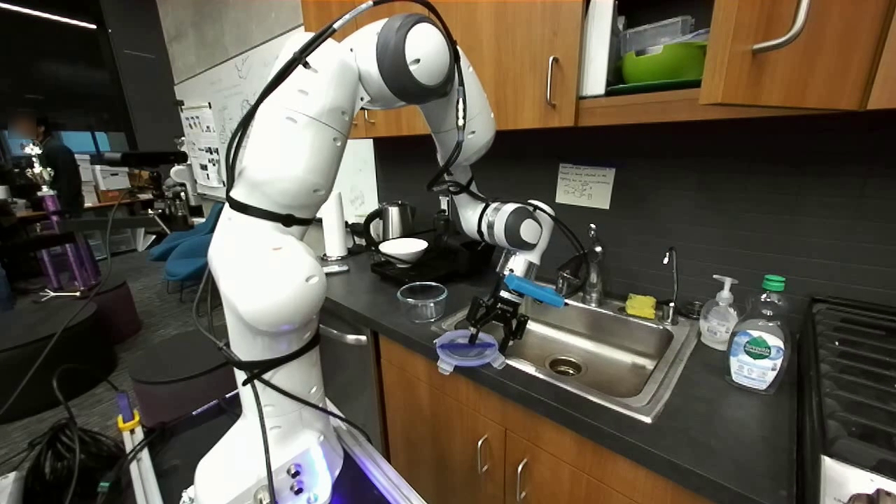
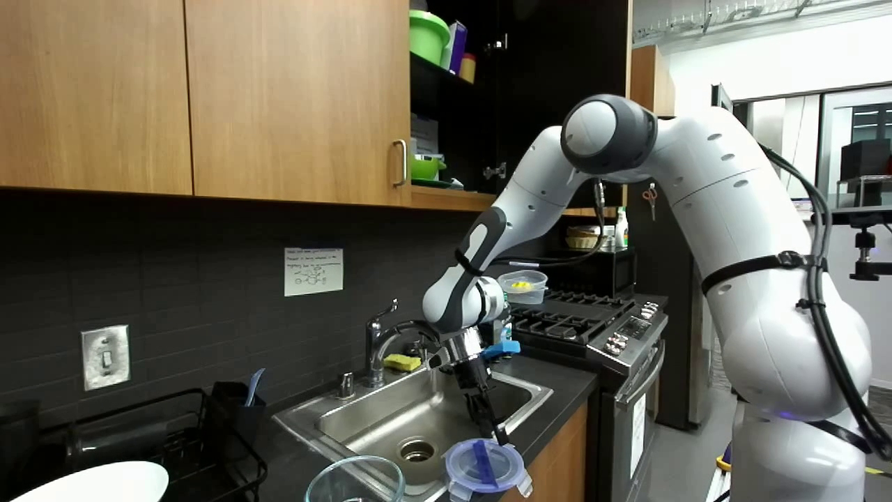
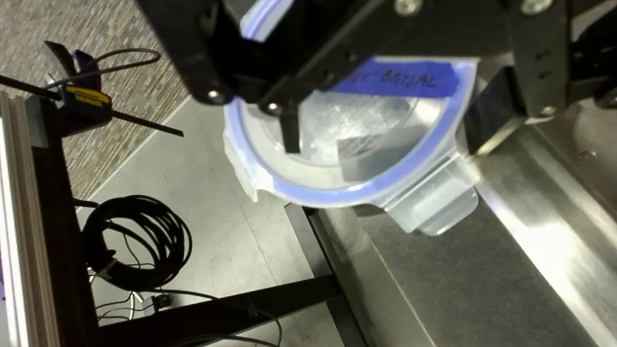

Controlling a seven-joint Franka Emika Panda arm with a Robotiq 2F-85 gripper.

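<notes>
A round clear lid with a blue-purple rim, clip tabs and a strip of blue tape lies at the counter's front edge, by the sink's left front corner. In the wrist view, part of this lid appears to overhang the edge. My gripper is down at the lid, its fingers part open. One finger shows over the clear middle; the other finger stands at the rim near a clip tab. No firm hold on the lid shows. Exterior view 2 has the gripper just behind the lid.
A clear glass bowl stands left of the lid. The steel sink lies to the right, with a faucet and yellow sponge behind. Soap bottles stand near the stove. A white bowl sits farther back.
</notes>
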